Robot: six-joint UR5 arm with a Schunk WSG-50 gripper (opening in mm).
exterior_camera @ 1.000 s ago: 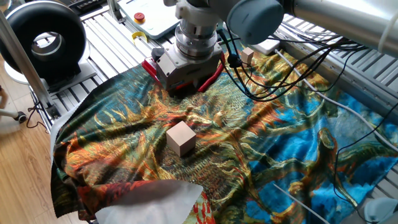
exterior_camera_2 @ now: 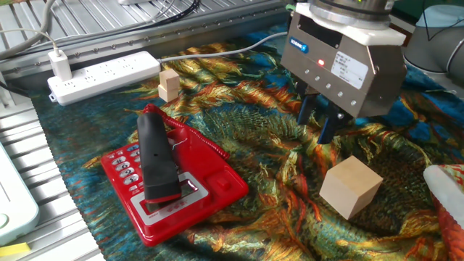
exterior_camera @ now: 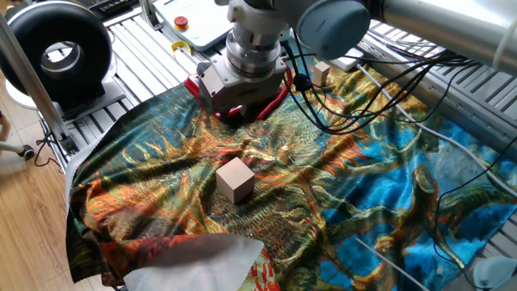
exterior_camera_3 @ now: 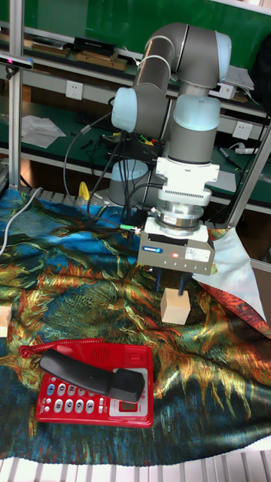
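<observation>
My gripper [exterior_camera_2: 315, 132] hangs over the patterned cloth, its two dark fingers apart and nothing visible between them. In exterior view 2 a large wooden cube [exterior_camera_2: 351, 186] rests on the cloth just right of the fingers and lower in the picture. The third view has the same cube [exterior_camera_3: 175, 306] close by the fingertips, though apart from them in the other views. A red telephone [exterior_camera_2: 217, 190] lies to the left, its black handset [exterior_camera_2: 156, 156] placed across it at a slant. In exterior view 1 the gripper body mostly hides the phone.
Two small stacked wooden blocks [exterior_camera_2: 168, 85] stand near a white power strip [exterior_camera_2: 105, 76]. Loose black cables [exterior_camera: 388, 97] hang beside the arm. The cloth [exterior_camera: 153, 186] is wrinkled, with a folded-over pale corner [exterior_camera: 198, 267]. Bare cloth surrounds the large cube.
The gripper has shifted very slightly toward the left in exterior view 1. The large cube and the small blocks have stayed in place.
</observation>
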